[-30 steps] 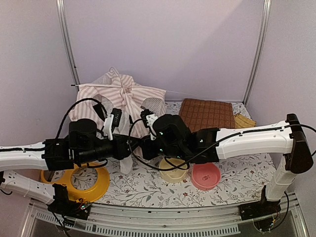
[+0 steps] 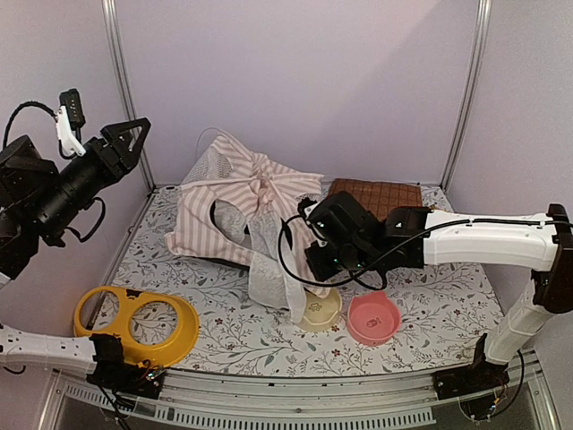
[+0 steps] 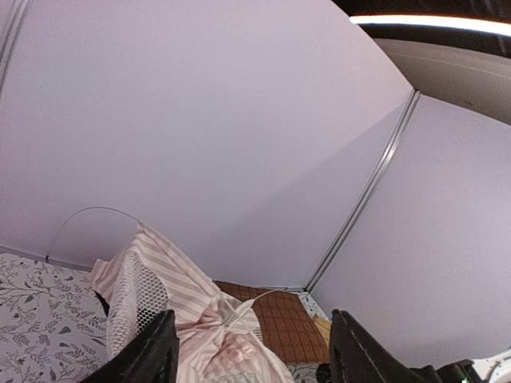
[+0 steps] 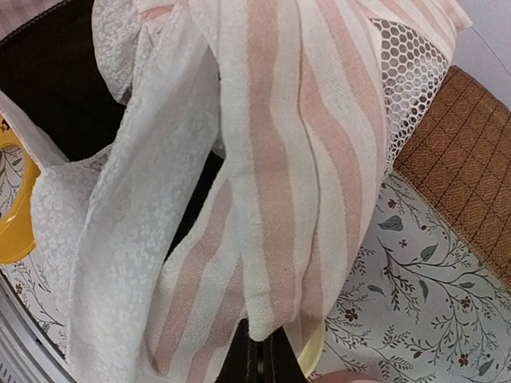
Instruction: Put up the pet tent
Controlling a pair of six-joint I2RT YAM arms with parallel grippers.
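Note:
The pet tent (image 2: pixel 233 197), pink-and-white striped fabric with mesh panels and a thin pole, lies loosely bunched in the middle-back of the table, a white flap hanging forward. My left gripper (image 2: pixel 134 139) is raised high at the left, open and empty; in the left wrist view the tent (image 3: pixel 192 311) is below and beyond its fingers. My right gripper is shut at the hanging striped fabric (image 4: pixel 267 271) on the tent's front right; the fabric covers part of the fingertips, and I cannot tell whether it is pinched between them.
A yellow plastic ring piece (image 2: pixel 179 327) lies front left. A cream bowl (image 2: pixel 320 315) and pink bowl (image 2: pixel 374 321) sit at front centre-right. A brown quilted mat (image 2: pixel 376 190) lies at back right. Walls enclose the table.
My left gripper has moved from the centre up and out to the left. My right gripper has moved rightward, and the tent has shifted right with it.

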